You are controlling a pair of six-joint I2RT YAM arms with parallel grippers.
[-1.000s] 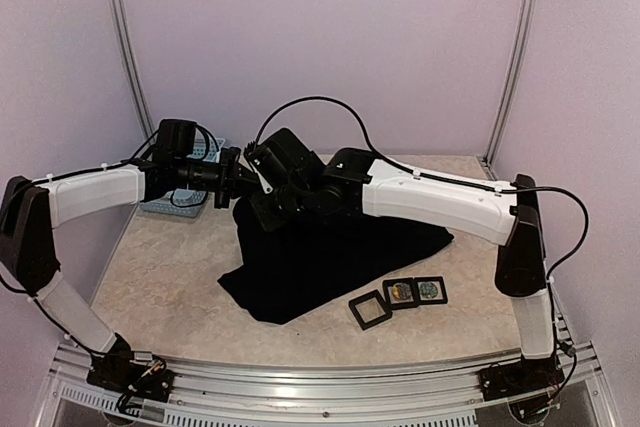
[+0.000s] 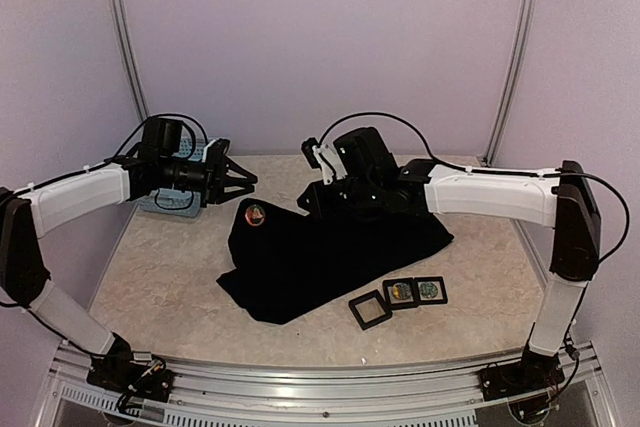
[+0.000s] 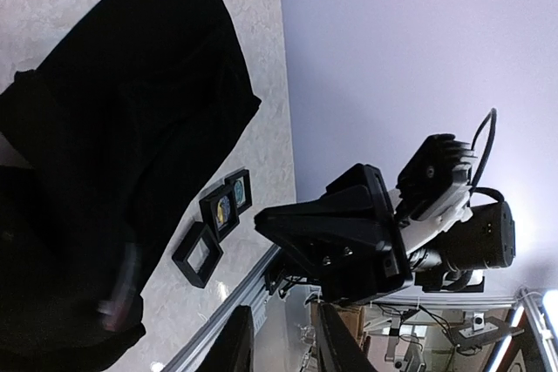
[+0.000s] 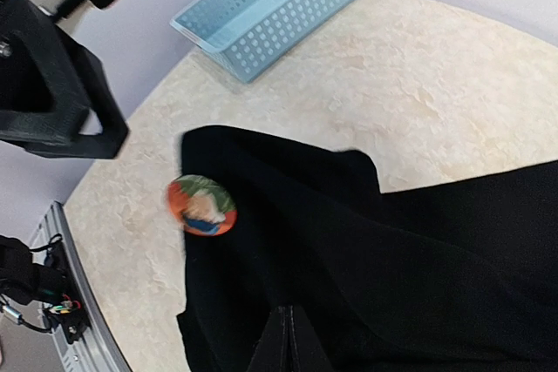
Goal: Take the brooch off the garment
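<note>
The round orange, green and white brooch (image 2: 255, 215) is against the upper left corner of the black garment (image 2: 290, 267). In the right wrist view the brooch (image 4: 202, 205) looks blurred at the garment's edge; its fastening is hidden. Just above and left of it, my left gripper (image 2: 251, 184) stands open, with a gap between its fingertips and nothing in it. To the brooch's right, over the cloth, is my right gripper (image 2: 303, 206). Its two fingers (image 4: 277, 341) are shut together in the right wrist view, and nothing shows between them.
A light blue basket (image 4: 279, 32) stands at the back left, partly behind the left arm. Three small black frames (image 2: 371, 309) lie in front of the garment at the right; two hold round pieces. The table's front left is bare.
My grippers were close together over the garment's corner, hiding the brooch. The right one has moved right and the left fingers have parted; the brooch is now visible.
</note>
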